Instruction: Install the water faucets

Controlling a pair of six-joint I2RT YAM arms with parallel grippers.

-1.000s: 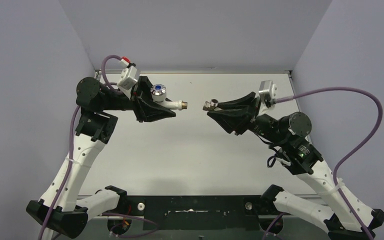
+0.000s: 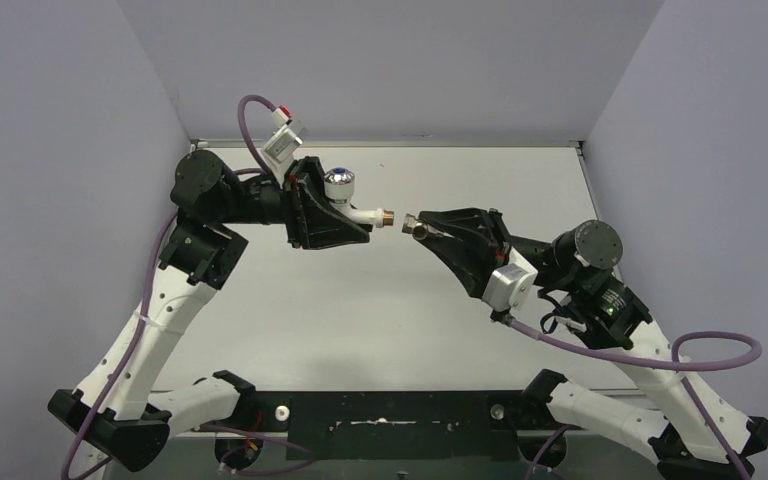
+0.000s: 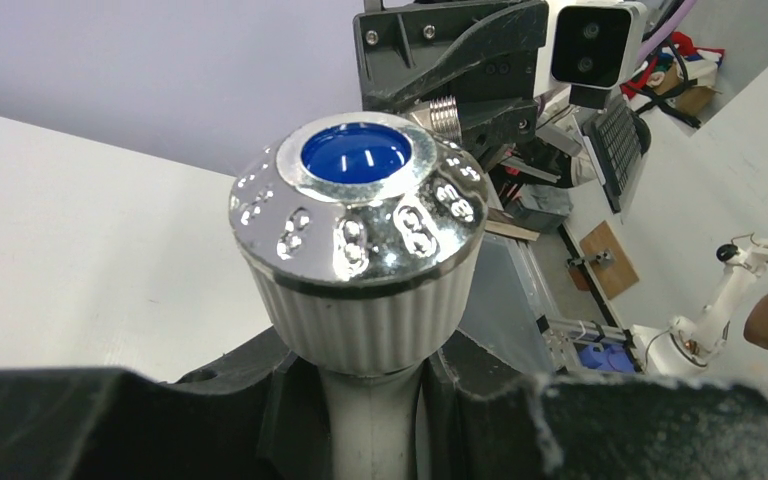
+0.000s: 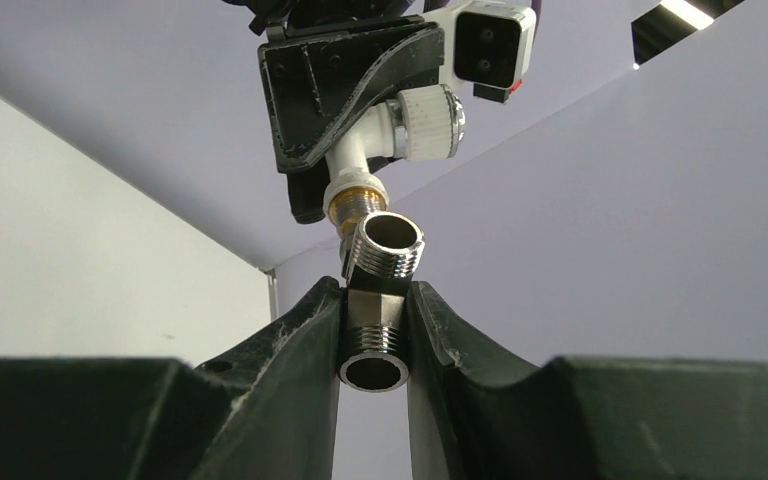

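A white faucet with a chrome knob and blue cap (image 2: 339, 179) is held over the table by my left gripper (image 2: 368, 232), which is shut on its white body (image 3: 372, 425). Its brass threaded end (image 2: 388, 218) points right. Facing it, across a small gap in the top view, is a metal threaded tee fitting (image 2: 419, 229). My right gripper (image 2: 442, 238) is shut on that fitting. In the right wrist view, the fitting (image 4: 374, 308) shows two open threaded ends, and one part of it overlaps the faucet's brass thread (image 4: 356, 206); contact there cannot be told.
The white table (image 2: 380, 320) below is bare. A dark plate (image 2: 400, 425) lies along its front edge between the two arm bases. Purple cables (image 2: 660, 362) loop from both arms, the right one bulging widely outward.
The left gripper has moved right with the faucet, narrowing the gap.
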